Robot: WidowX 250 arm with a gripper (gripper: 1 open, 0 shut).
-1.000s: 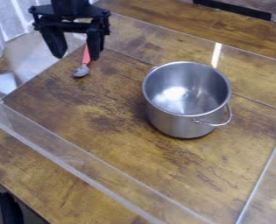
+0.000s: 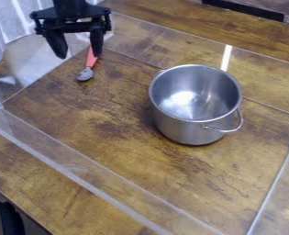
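A black gripper [image 2: 77, 48] hangs at the top left, its two fingers spread apart with nothing seen between them. Just below and behind it, a utensil [image 2: 90, 61] with a red handle and a small metal head lies on the wooden table, partly hidden by the gripper. A steel pot [image 2: 194, 101] with wire handles stands right of centre.
The wooden table [image 2: 122, 174] is clear in front and to the left of the pot. Clear strips or panels run along the left and right sides. Whitish translucent material [image 2: 24, 69] is at the upper left.
The gripper has shifted slightly up since about a second ago. The utensil and pot have not moved.
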